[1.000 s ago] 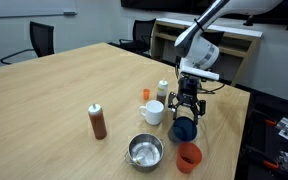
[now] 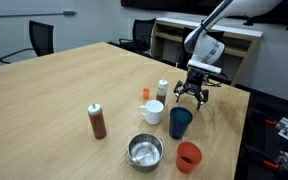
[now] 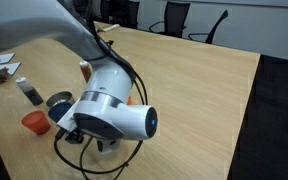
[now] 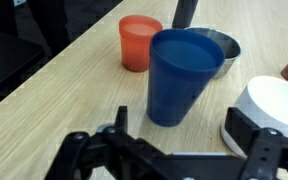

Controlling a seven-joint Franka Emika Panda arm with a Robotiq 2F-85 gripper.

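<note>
A dark blue cup stands upright on the table, and it fills the centre of the wrist view as a tall blue cup. My gripper is behind it on the arm's side, open, apart from the cup and with nothing seen between its fingers. In the wrist view, the dark fingers spread at the bottom edge, short of the cup. The arm partly hides the blue cup in exterior view 2.
Near the blue cup are a red-orange cup, a metal pot and a white mug. A bottle and a small orange object stand farther back. A reddish-brown bottle stands apart; the table's left is clear.
The gripper has drawn back from right beside the blue cup toward the arm's base, leaving a gap. The cup now stands clear of the fingers; the other objects look unmoved.
</note>
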